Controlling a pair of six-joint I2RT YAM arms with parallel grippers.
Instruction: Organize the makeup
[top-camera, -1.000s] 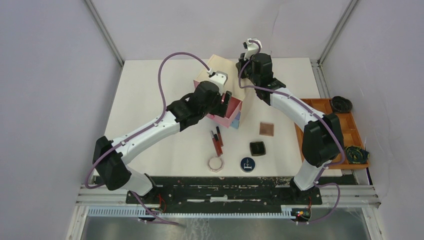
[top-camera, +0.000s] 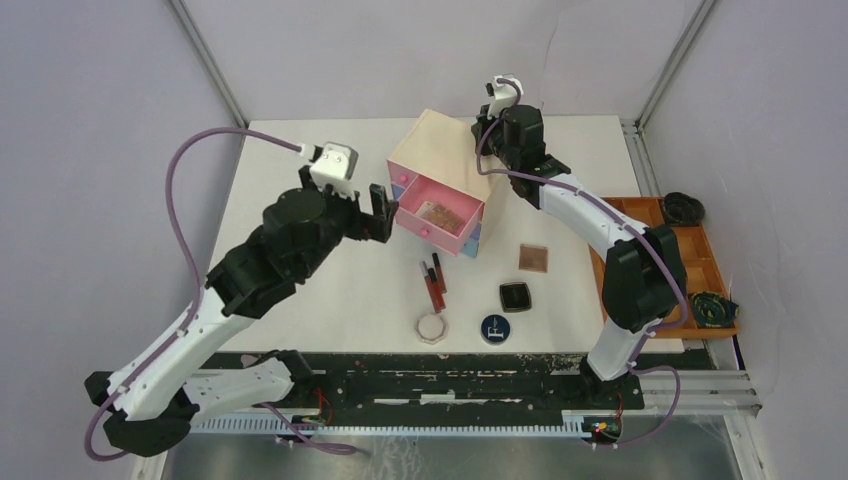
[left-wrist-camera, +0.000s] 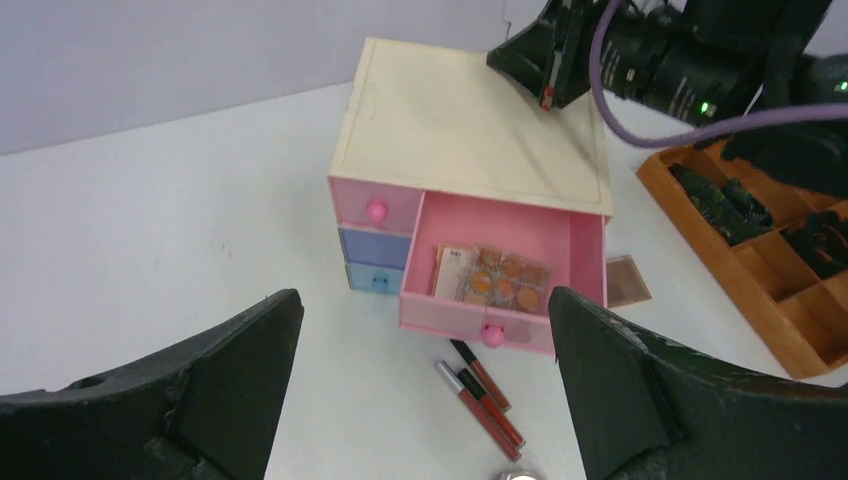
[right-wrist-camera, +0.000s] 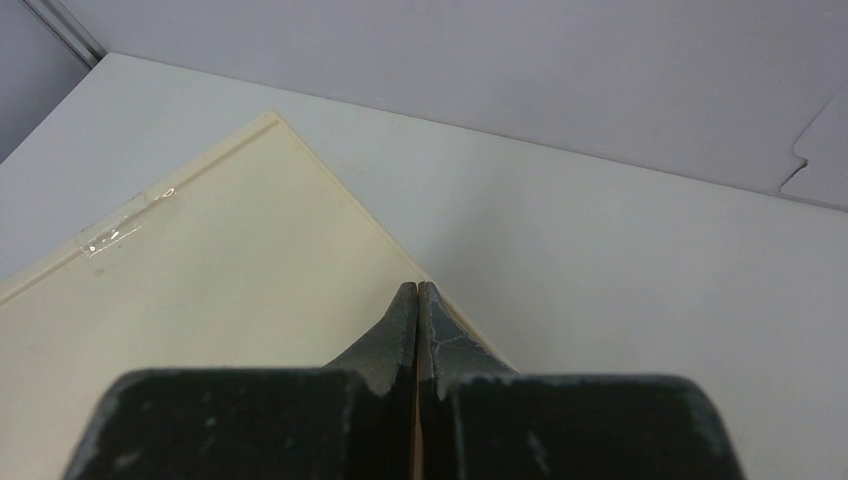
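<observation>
A cream-topped cabinet (top-camera: 440, 150) stands at the back of the table, its pink drawer (left-wrist-camera: 450, 318) pulled out. Inside that drawer lie a palette with round orange pans (left-wrist-camera: 508, 282) and a pale flat piece (left-wrist-camera: 455, 270). My left gripper (top-camera: 382, 214) is open with nothing between its fingers, up and to the left of the drawer. At the cabinet top's rear right edge, my right gripper is shut, and nothing shows between its fingertips. Several red-and-black lip tubes (top-camera: 434, 285) lie in front of the drawer.
Nearer the front are a white octagonal compact (top-camera: 431, 328), a round navy compact (top-camera: 495, 329), a black square compact (top-camera: 515, 297) and a brown square palette (top-camera: 533, 258). A wooden organizer (top-camera: 648, 210) stands at the right. The table's left side is clear.
The left gripper has opened and moved back to the left and up, away from the drawer, uncovering the palette inside. The right arm has stayed still.
</observation>
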